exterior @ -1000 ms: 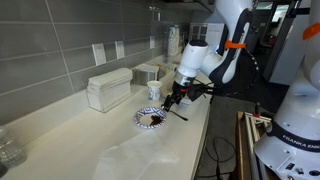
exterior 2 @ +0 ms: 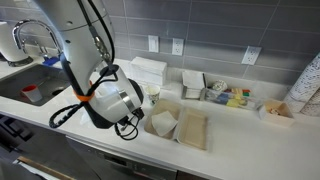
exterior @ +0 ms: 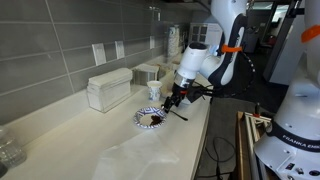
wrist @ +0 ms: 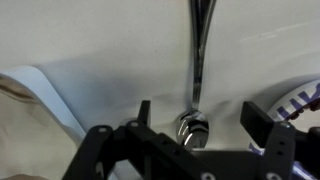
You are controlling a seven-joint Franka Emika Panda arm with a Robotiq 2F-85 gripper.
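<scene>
In the wrist view, a metal utensil [wrist: 197, 70] with a rounded end lies on the pale counter, its long shaft running away toward the top edge. My gripper is open above it, and the rounded end shows between the two fingers. A blue-and-white patterned plate [exterior: 150, 118] sits on the counter beside the gripper, with something dark on it. Part of the plate's rim [wrist: 295, 104] appears at the right of the wrist view. The same utensil [exterior: 179, 116] is small in exterior view 1, just right of the plate.
A pale curved edge [wrist: 48, 95] of some object stands left of the gripper. Behind the plate are a white cup [exterior: 154, 90] and a white bin [exterior: 109, 89]. Open boxes [exterior 2: 191, 130] stand beside the arm. The counter's near left side is mostly clear.
</scene>
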